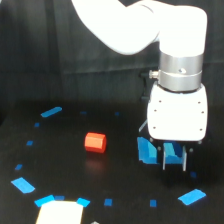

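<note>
My gripper (173, 166) hangs at the right, pointing down, its two pale grey fingers apart. They stand in front of a blue patch (147, 151) that the white gripper body partly covers. Whether that patch is flat tape or a raised thing, I cannot tell. No object shows held in the fingers. A red-orange many-sided block (95, 142) sits on the dark table, left of the gripper and well clear of it.
A pale block-like thing (60, 213) is cut off by the bottom edge. Blue strips, such as one at the lower left (23, 185) and one at the lower right (192, 197), and small blue squares mark the table. Its middle front is clear.
</note>
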